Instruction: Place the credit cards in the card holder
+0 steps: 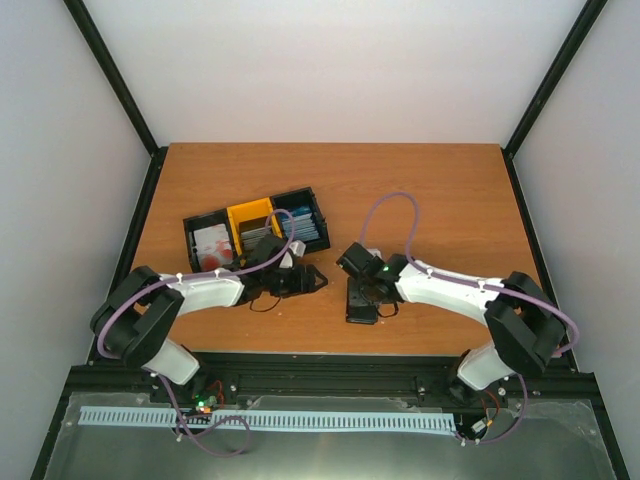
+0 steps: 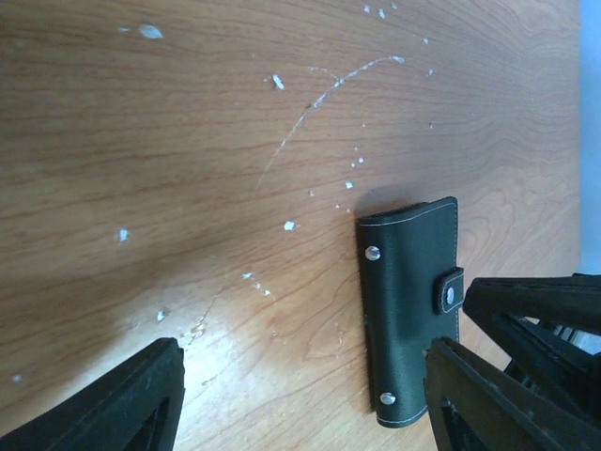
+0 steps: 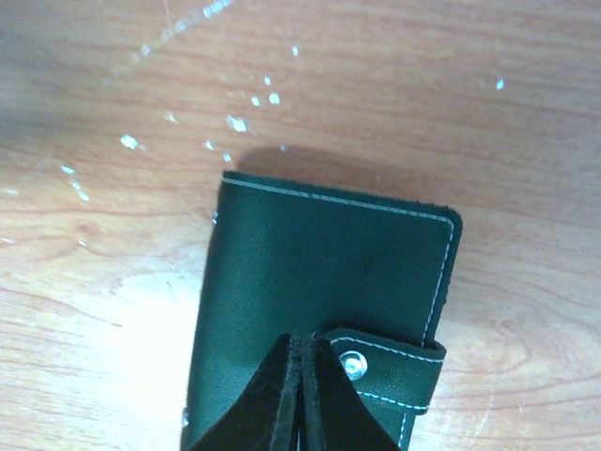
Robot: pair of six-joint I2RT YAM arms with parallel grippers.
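Observation:
The dark green card holder [image 3: 310, 254] lies flat on the table, its snap strap [image 3: 399, 374] fastened across the right edge. My right gripper is shut above it, fingertips together with nothing between them. The strap sits just right of those tips, outside the fingers. In the left wrist view the same holder [image 2: 404, 319] is seen from the side, with the right gripper's dark fingers [image 2: 526, 299] by the strap. My left gripper stands open over bare table, left of the holder. Light-coloured cards [image 1: 298, 225] lie in the organizer's right compartment.
At the back left stands an organizer with a black left bin [image 1: 190, 240], a yellow middle bin [image 1: 250, 208] and a black right bin [image 1: 322, 225]. The left arm reaches in front of it. The table's back right is clear.

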